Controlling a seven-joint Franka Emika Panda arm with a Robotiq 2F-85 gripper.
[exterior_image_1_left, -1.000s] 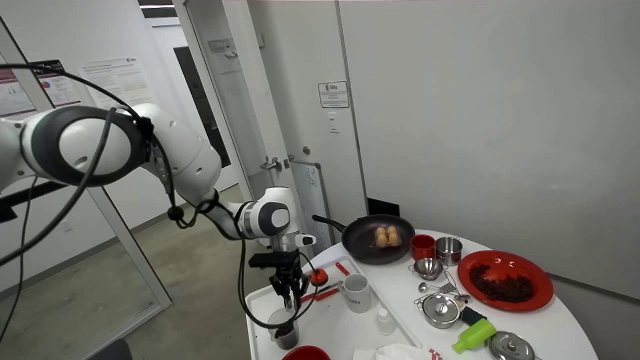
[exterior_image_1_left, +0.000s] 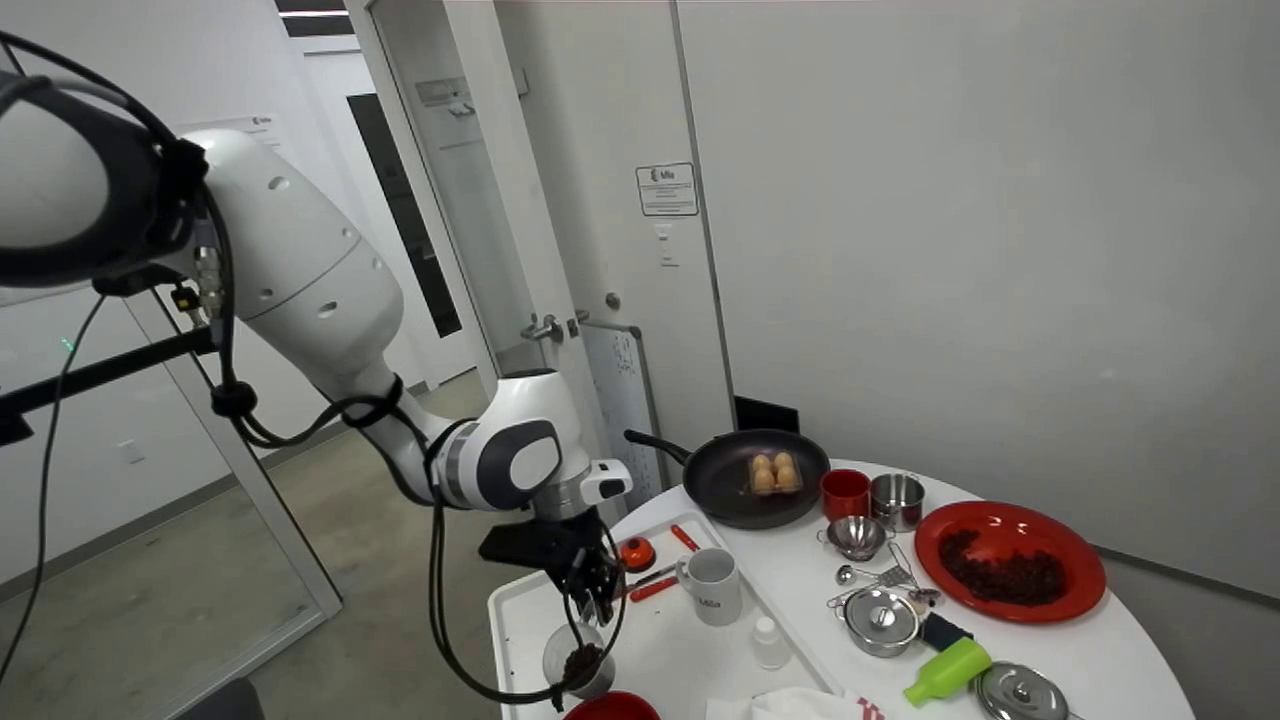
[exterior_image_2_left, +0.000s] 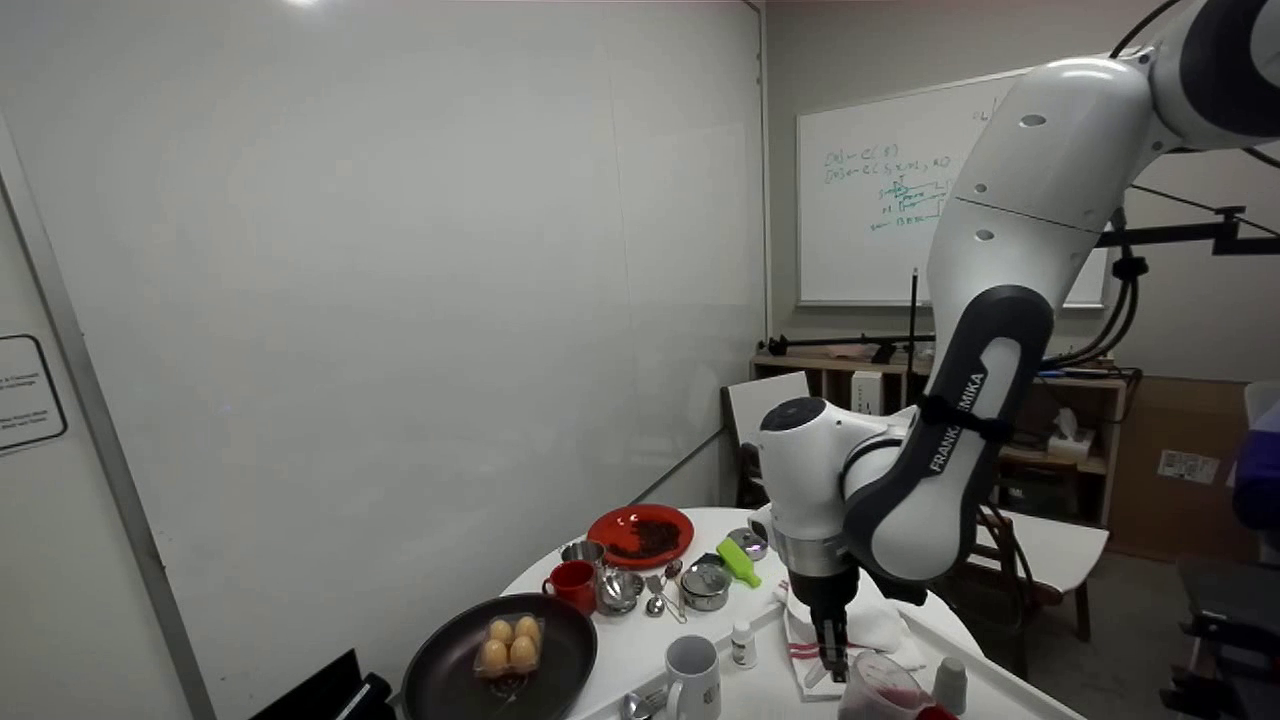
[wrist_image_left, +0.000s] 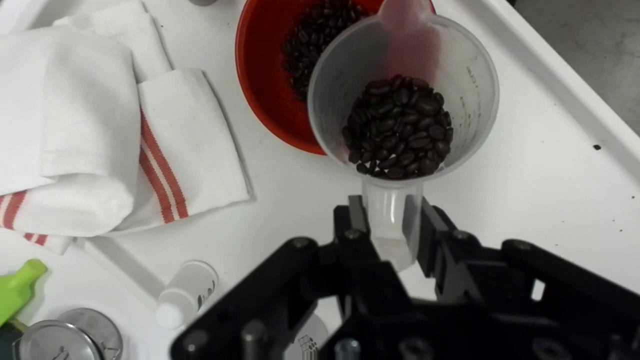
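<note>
In the wrist view my gripper is shut on the handle of a clear measuring cup (wrist_image_left: 474, 114). Dark beans (wrist_image_left: 402, 129) lie heaped in the cup on the side toward my fingers. Beyond and partly under the cup's rim is a red bowl (wrist_image_left: 258, 90), with more dark beans inside. Exterior view 1 shows the gripper (exterior_image_1_left: 594, 606) low over the white tray, the cup (exterior_image_1_left: 559, 654) hanging under it and the red bowl (exterior_image_1_left: 614, 707) cut off by the lower edge. Exterior view 2 has the cup (exterior_image_2_left: 882, 690) at the bottom, partly cut off.
A folded white towel (wrist_image_left: 90, 120) lies left of the bowl, and a small white bottle (wrist_image_left: 186, 291) stands nearby. On the tray (exterior_image_1_left: 684, 666) is also a mug (exterior_image_1_left: 716, 588). A red plate (exterior_image_1_left: 1080, 552) of dark bits and a pan (exterior_image_1_left: 720, 474) stand on the table.
My arm has shifted in exterior view 1. The gripper and cup have moved slightly right, toward the red bowl, and the cup now leans, its beans showing. The objects on the table stay put.
</note>
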